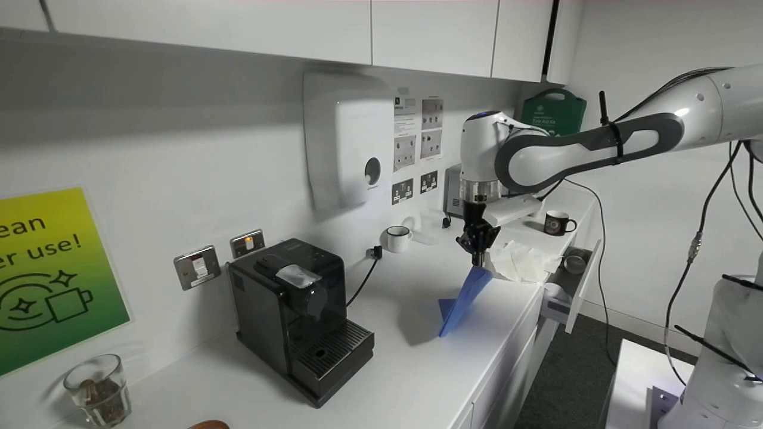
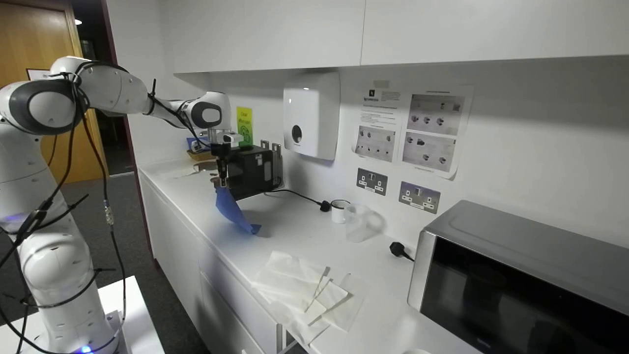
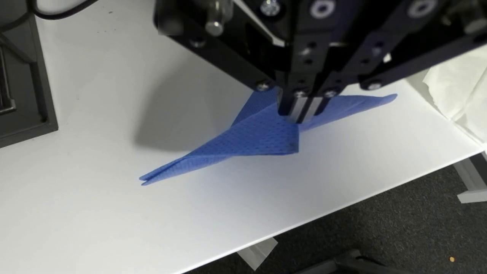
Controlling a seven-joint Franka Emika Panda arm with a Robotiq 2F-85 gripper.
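Observation:
A blue cloth [image 1: 465, 300] hangs from my gripper [image 1: 477, 263], pinched near its upper part. In the wrist view the gripper is shut, and the folded cloth [image 3: 255, 134] spreads out below and to both sides of the fingertips. One narrow end points left and another reaches right. Exterior view 2 shows the cloth [image 2: 233, 211] slanting down from the gripper [image 2: 222, 184] over the white counter [image 2: 265, 236]. Whether its lowest tip touches the counter, I cannot tell.
A black coffee machine [image 1: 293, 314] stands left of the cloth. Crumpled white paper [image 2: 295, 283] lies between the gripper and the microwave [image 2: 519, 277]. A white mug [image 1: 398, 238] sits by the wall, and a drawer [image 1: 576, 286] is open. Bare counter lies around the cloth.

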